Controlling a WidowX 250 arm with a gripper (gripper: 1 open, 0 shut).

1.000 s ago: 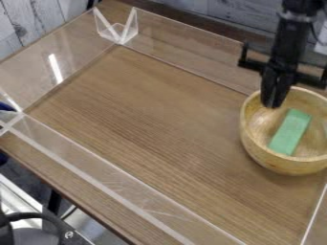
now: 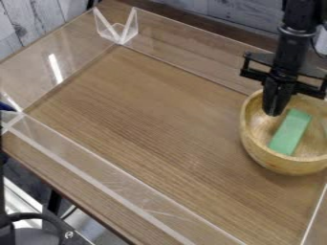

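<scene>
My gripper (image 2: 273, 96) is at the right, over the back rim of a round wooden bowl (image 2: 259, 145), with its fingertips pointing down at the bowl. It looks shut, with nothing seen between its fingers. A green rectangular block (image 2: 290, 132) lies inside the bowl.
The wooden table (image 2: 134, 144) is mostly clear to the left. A clear plastic piece (image 2: 118, 29) stands at the back left. Dark cables or equipment (image 2: 29, 230) sit at the lower left corner.
The arm was blurred a second ago and is sharper now, standing slightly lower over the bowl. The bowl and green block look unmoved.
</scene>
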